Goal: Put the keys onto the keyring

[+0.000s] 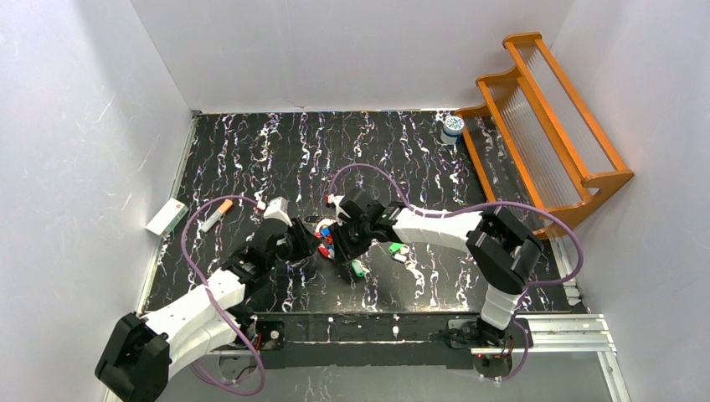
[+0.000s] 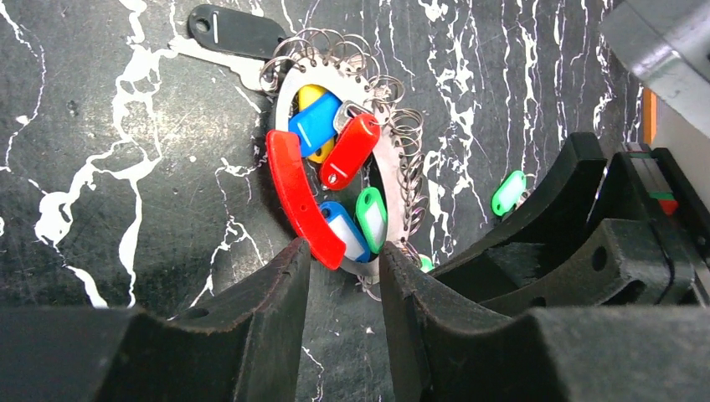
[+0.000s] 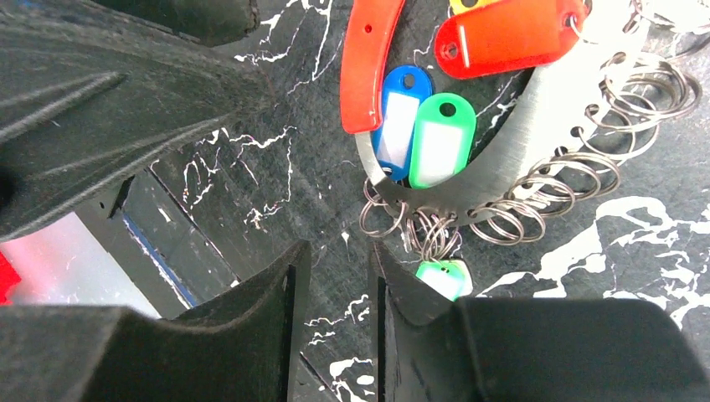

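Observation:
The keyring (image 2: 392,180), a big metal loop with a red handle (image 2: 293,184) and many small rings along its edge, lies on the table. Red, blue, yellow and green tags lie inside the loop. A key with a black tag (image 2: 236,32) touches its far end in the left wrist view. My left gripper is open over the handle end, the loop's tip showing beyond the gap between its fingers. My right gripper is also open, near the same end, only bare table visible through its gap. A green tag (image 3: 445,278) lies just past its fingertips.
The two grippers are close together over the keyring. Loose green tags (image 1: 358,268) (image 1: 395,248) and a dark-tagged key (image 1: 400,258) lie to the right. An orange marker (image 1: 218,215) is at the left; a wooden rack (image 1: 544,126) and tub (image 1: 452,129) stand back right. The back middle is clear.

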